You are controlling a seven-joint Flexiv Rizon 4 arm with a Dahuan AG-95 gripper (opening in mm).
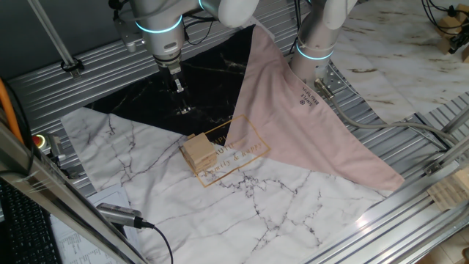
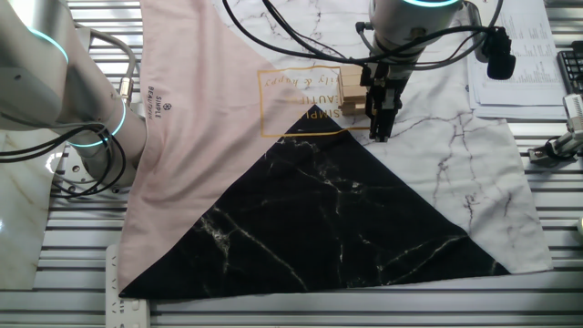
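Observation:
A light wooden block piece point(image 1: 198, 152), seemingly made of several parts, rests on the patterned cloth point(image 1: 293, 209) at the corner of its printed gold frame. Behind it in exterior view 1, over the cloth's black part, my gripper point(image 1: 183, 111) points down, apart from the wood. Exterior view 2 shows the wooden piece point(image 2: 352, 84) partly hidden by the arm, with the gripper point(image 2: 380, 137) beside it. No object shows between the fingertips, but they are too small and dark to tell how the fingers stand.
The arm's base point(image 1: 314, 62) stands by the cloth's pink part. Papers point(image 1: 110, 202) and a metal post point(image 1: 62, 180) are at the left. A power strip point(image 2: 126, 305) lies beyond one cloth corner. Most of the cloth is clear.

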